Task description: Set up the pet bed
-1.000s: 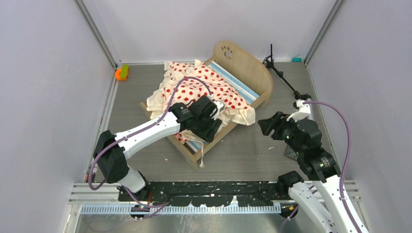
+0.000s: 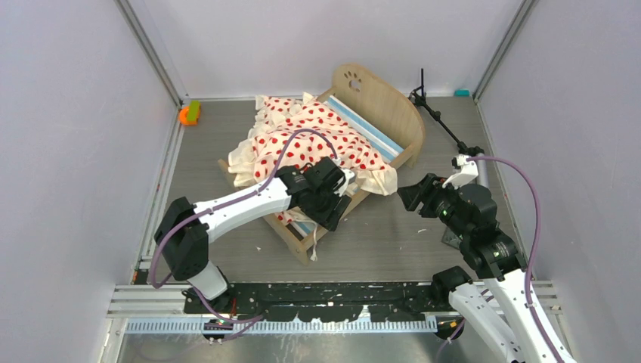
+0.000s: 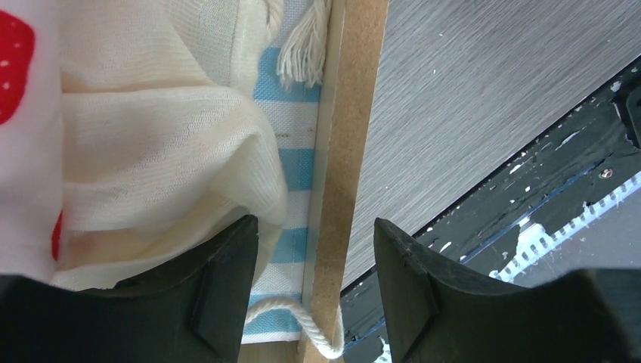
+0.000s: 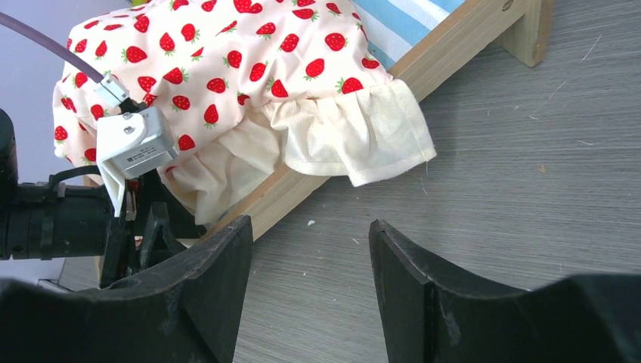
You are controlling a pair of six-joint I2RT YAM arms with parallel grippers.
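A wooden pet bed [image 2: 382,98] with a paw-print headboard stands at an angle on the floor. Over much of it lies a strawberry-print blanket [image 2: 291,125], rumpled, its cream ruffle [image 4: 363,140] hanging over the near side rail [image 4: 280,189]. Blue and white striped fabric [image 3: 296,162] shows along the rail and by the headboard. My left gripper is open above the near rail near the foot end, the rail and a white cord [image 3: 291,308] visible between its fingers. Right of the bed, my right gripper hovers open over bare floor, apart from the blanket.
A black stand [image 2: 446,125] leans behind the bed at the right. In the far left corner sit an orange and green object [image 2: 189,113]. Bare floor [image 2: 378,242] lies in front of the bed, bounded by a black-and-metal edge [image 2: 287,327].
My left gripper has shifted slightly right and toward the near edge, over the bed rail. The right arm has barely moved, and the blanket looks the same.
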